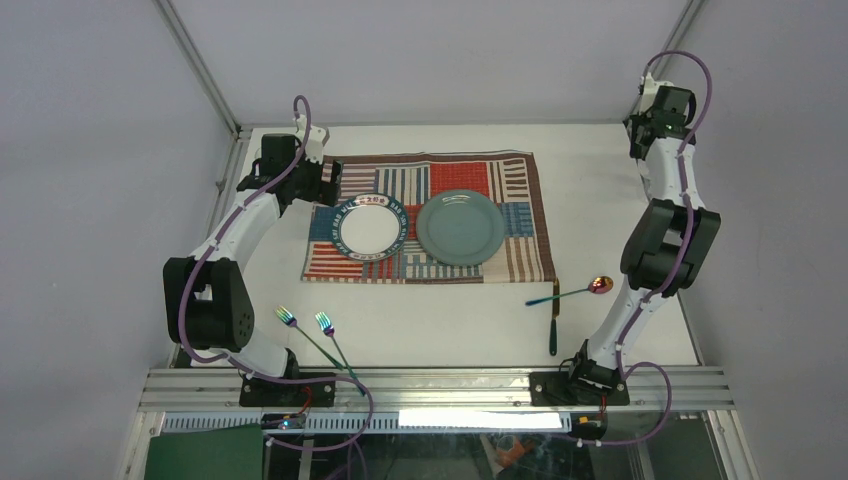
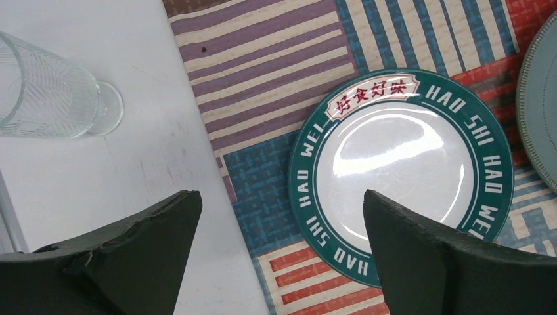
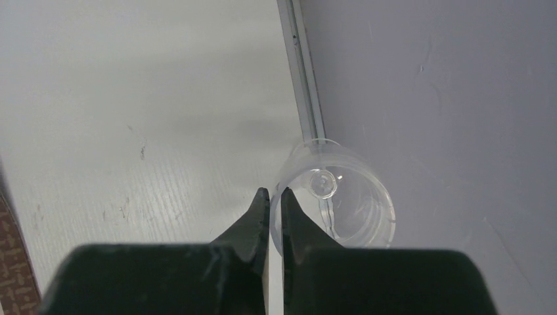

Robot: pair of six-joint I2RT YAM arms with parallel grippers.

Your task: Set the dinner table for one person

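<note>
In the right wrist view, my right gripper is shut on the near wall of a clear footed glass [image 3: 374,197], its rim pinched between the fingertips. The glass leans, its round foot showing through the bowl. My left gripper stands open above a white plate with a green lettered rim [image 2: 401,164], nothing between its fingers. A second clear glass [image 2: 52,92] is at the far left of that view. From above, a grey-green plate [image 1: 460,228] sits right of the white one, both on a patchwork placemat [image 1: 460,175].
Two forks [image 1: 308,339] [image 1: 338,340] lie front left. A spoon [image 1: 571,291] crosses over a knife [image 1: 554,330] at the front right. White table [image 1: 580,190] is bare between placemat and right arm. A rail and wall [image 3: 446,131] border the right glass.
</note>
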